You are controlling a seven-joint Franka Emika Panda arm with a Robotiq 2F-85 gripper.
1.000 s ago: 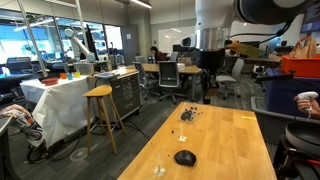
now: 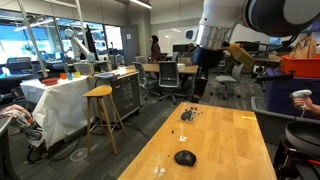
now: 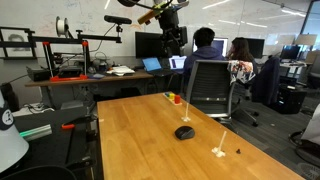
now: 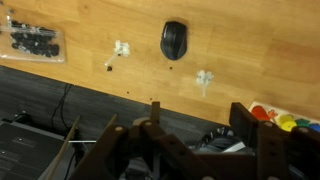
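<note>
My gripper hangs high above the wooden table (image 2: 225, 145), its fingers apart and nothing seen between them. In exterior view 1 the gripper (image 2: 197, 91) is dark and small. A black computer mouse (image 4: 174, 40) lies on the table, well clear of the fingers in the wrist view. On either side of it are two white stick-like pieces, one to the left (image 4: 122, 48) and one to the right (image 4: 204, 79); in exterior view 2 they look upright.
A clear container of dark bits (image 4: 35, 42) is at the wrist view's left, and a holder with coloured pieces (image 4: 280, 119) at lower right. An office chair (image 3: 212, 88) stands beyond the table edge. Much of the tabletop is bare.
The mouse and the white pieces look unmoved.
</note>
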